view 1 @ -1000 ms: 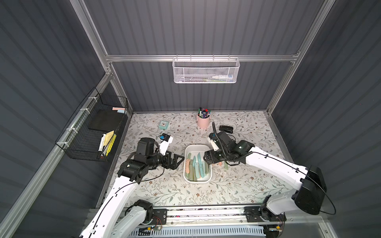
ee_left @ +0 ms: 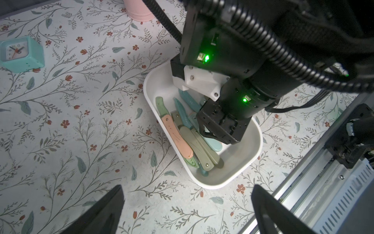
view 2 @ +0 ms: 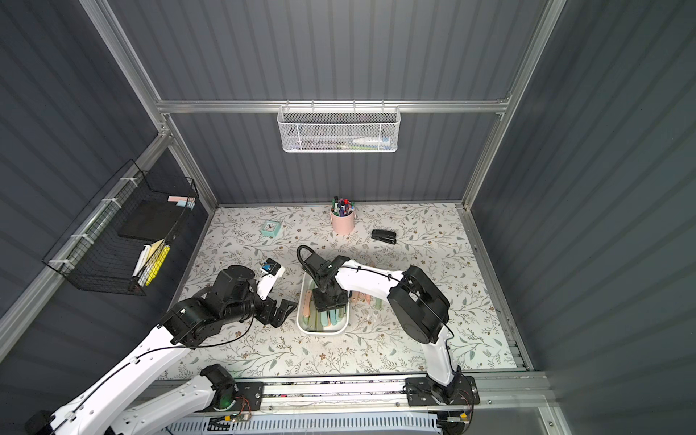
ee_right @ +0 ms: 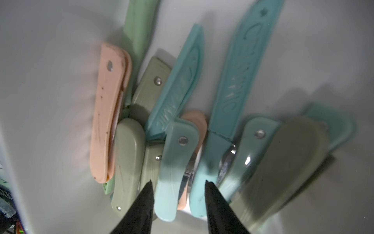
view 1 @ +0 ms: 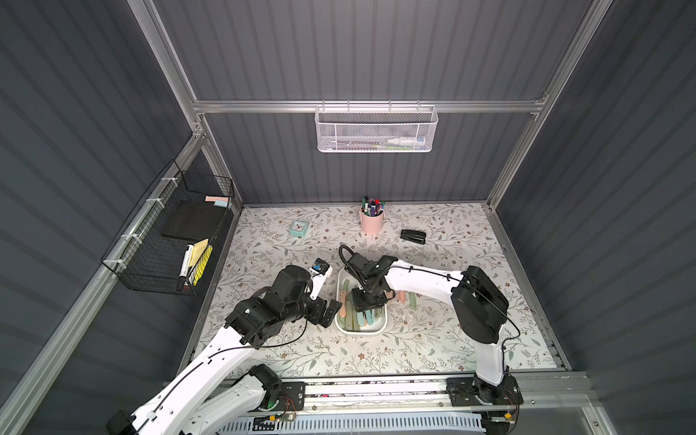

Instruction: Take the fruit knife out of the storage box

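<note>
Several fruit knives with coloured handles lie in the white storage box (ee_left: 253, 128). In the right wrist view, a teal knife (ee_right: 233, 89) with a sheathed blade is near the middle, beside another teal handle (ee_right: 177, 167). A peach folded knife (ee_right: 105, 113) and an olive handle (ee_right: 128, 159) lie to the left. My right gripper is over these handles inside the box, its fingertips apart; whether they touch a handle cannot be told. Just left of the box, my left gripper (view 1: 331, 313) stands open and empty.
Further green and peach knives (view 1: 412, 300) lie on the table right of the box. A pink pen cup (view 1: 371, 222), a black stapler (view 1: 413, 236) and a teal clock (view 1: 298, 228) stand behind. The table's front right is clear.
My right arm has swung left from the box's right edge and lowered into the box, hiding some knives. The left gripper has shifted slightly right and towards the front, close to the box.
</note>
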